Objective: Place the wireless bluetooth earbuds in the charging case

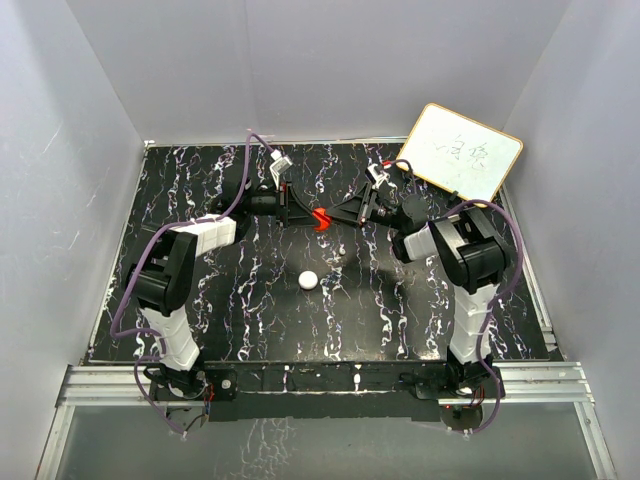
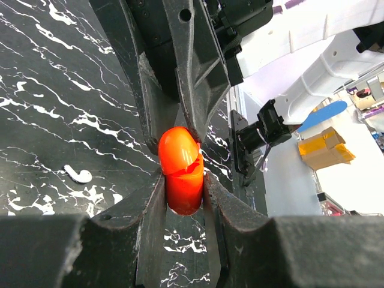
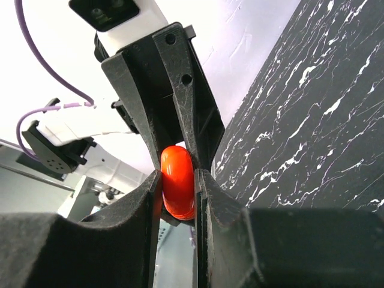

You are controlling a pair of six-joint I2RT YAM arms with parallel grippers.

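Note:
The red charging case (image 2: 185, 189) is held above the table, with my left gripper shut on its lower part. A slanted gap crosses it near the lid (image 2: 177, 144). From the opposite side my right gripper reaches in, one finger on each side of the case's red end; whether the fingers press on it is unclear. A white earbud (image 2: 78, 174) lies loose on the black marbled table, small in the top view beneath the right gripper. No earbud shows inside the case, and its interior is hidden.
Nearer the table's front lies a white round object (image 1: 308, 280). A whiteboard (image 1: 462, 153) with writing leans at the back right corner. Most of the black marbled table (image 1: 250, 330) is bare.

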